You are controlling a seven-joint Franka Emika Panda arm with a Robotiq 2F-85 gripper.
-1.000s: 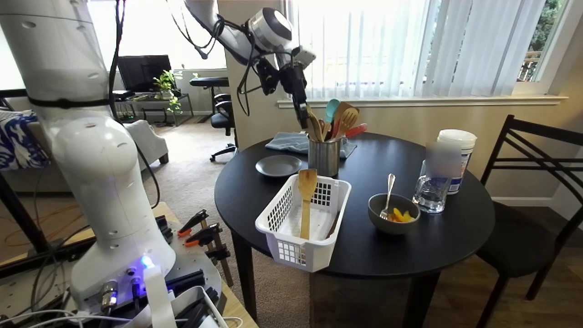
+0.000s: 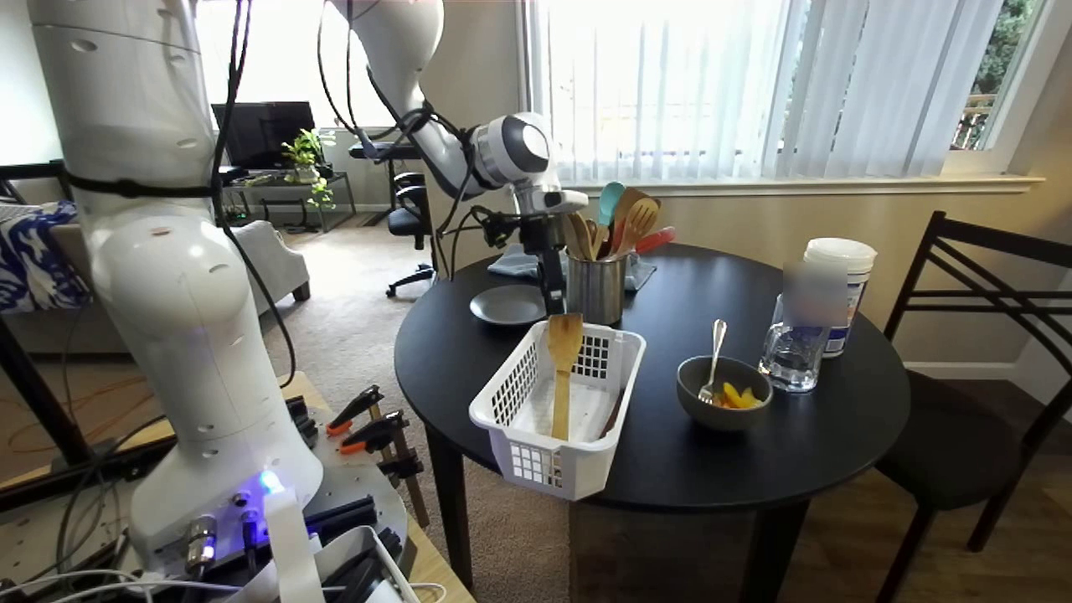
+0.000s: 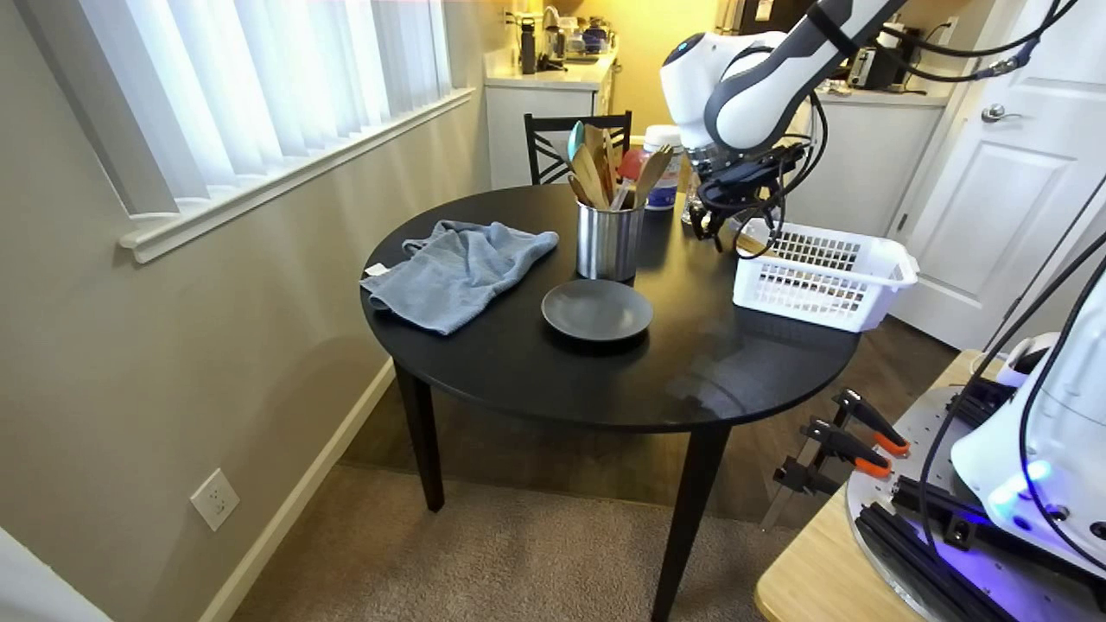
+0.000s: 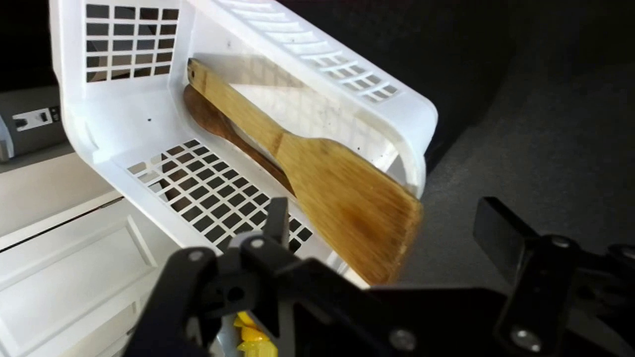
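A wooden spatula (image 4: pixel 351 196) leans in the white basket (image 4: pixel 128 134), its handle down inside and its broad blade resting over the rim at one end. Beneath it a darker wooden utensil (image 4: pixel 211 116) lies along the basket floor. My gripper is open close to the blade end; in the wrist view the blade appears between the two spread fingers, touching neither as far as I can see. From exterior view 1, the gripper (image 2: pixel 554 291) points down just above the blade tip. Exterior view 2 shows the gripper at the basket's far end.
A metal holder (image 2: pixel 595 290) full of utensils stands right beside the gripper. Nearby are a grey plate (image 3: pixel 597 310) and a blue cloth (image 3: pixel 461 271). A bowl (image 2: pixel 724 407) with a fork and yellow pieces, a glass mug (image 2: pixel 791 357) and a white tub (image 2: pixel 840 263) stand to the right.
My gripper has come down from above the utensil holder toward the basket, to just over the spatula's blade. Basket, spatula and the other tableware have stayed in place.
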